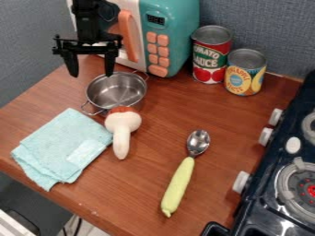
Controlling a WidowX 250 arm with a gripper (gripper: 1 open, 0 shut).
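The black gripper hangs open at the upper left, in front of the microwave, above and left of a steel pot, with nothing visible between its fingers. A mushroom with a red-and-white cap lies just below the pot. A folded light-blue cloth is at the left, and a pale corn cob lies below a metal spoon.
A red can and a yellow can stand at the back right. A stove fills the right side. The middle right of the wooden counter is mostly clear.
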